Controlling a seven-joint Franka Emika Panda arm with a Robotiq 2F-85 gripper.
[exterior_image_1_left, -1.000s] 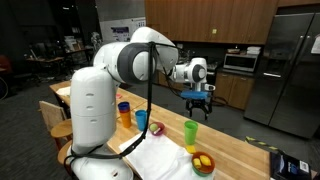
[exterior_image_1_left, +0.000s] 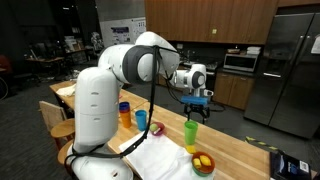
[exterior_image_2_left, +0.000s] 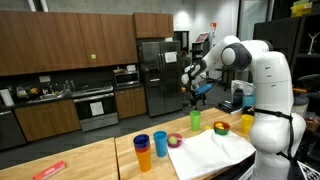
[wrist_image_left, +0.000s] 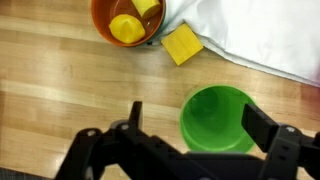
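Note:
A tall green cup (exterior_image_1_left: 191, 131) stands upright on the wooden table. From above, in the wrist view, its round mouth (wrist_image_left: 215, 118) shows and the inside looks empty. My gripper is open, its dark fingers (wrist_image_left: 131, 136) spread to the left and right of the cup's rim. In exterior view 1 the gripper (exterior_image_1_left: 195, 108) hangs just over the cup, and in exterior view 2 the cup (exterior_image_2_left: 195, 123) also stands below the arm's end. Whether a finger touches the cup cannot be told.
Beside the cup lie a yellow block (wrist_image_left: 182, 44) and a reddish bowl (wrist_image_left: 97, 22) with yellow things in it. A white cloth (exterior_image_1_left: 158, 160) covers part of the table. Blue cups (exterior_image_1_left: 140, 119) and orange cups (exterior_image_2_left: 142, 152) stand farther off. Bare wood surrounds the green cup on one side.
My gripper has come down toward the green cup over the last second. The cup stands in the same place. My arm's white and blue wrist has moved down.

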